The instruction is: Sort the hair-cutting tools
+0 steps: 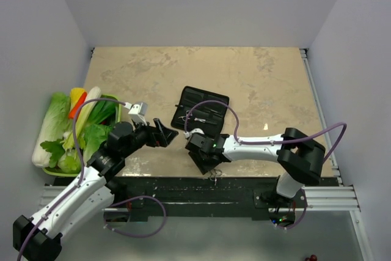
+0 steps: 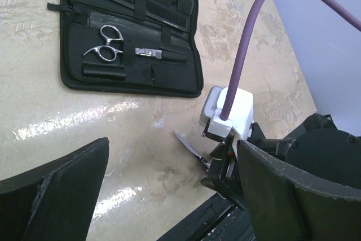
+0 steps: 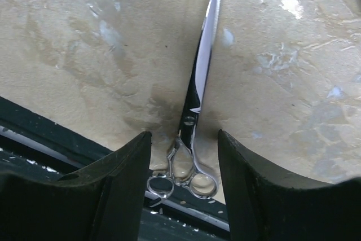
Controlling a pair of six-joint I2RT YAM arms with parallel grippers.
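Note:
A pair of long-bladed scissors (image 3: 194,100) lies on the beige surface near its front edge, finger rings toward the dark edge. My right gripper is open directly over them, its fingers on either side of the pivot, partly hiding them in the top view. A black zip case (image 2: 130,69) lies open behind, holding combs (image 2: 166,12) and a pair of scissors with finger rings (image 2: 108,49), its silver blade showing past the strap. My left gripper (image 1: 165,132) stands open to the left of the case, nothing between its fingers.
A green basket of vegetables (image 1: 73,132) fills the left side, beside the left arm. The back and right of the table (image 1: 256,77) are clear. A dark strip (image 1: 177,194) runs along the front edge, with walls at both sides.

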